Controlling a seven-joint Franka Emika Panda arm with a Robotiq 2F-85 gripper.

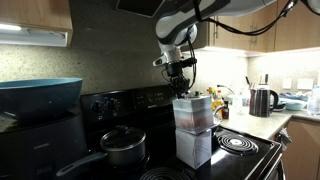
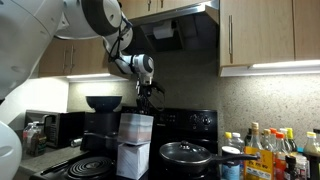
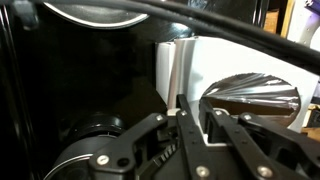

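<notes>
Two boxes stand stacked on the stove: a pale upper box with a faint reddish band, and a plain white lower box. In the second exterior view the upper box sits slightly askew over the lower one. My gripper points down at the upper box's top, near its left edge. From the wrist view, the gripper is shut at the edge of a white box top that has an oval, film-covered opening. The exact contact between the fingertips is hard to make out.
A lidded pan with a long handle is left of the boxes. A blue pot stands farther left. Bottles and a kettle occupy the counters. One burner right of the boxes is bare.
</notes>
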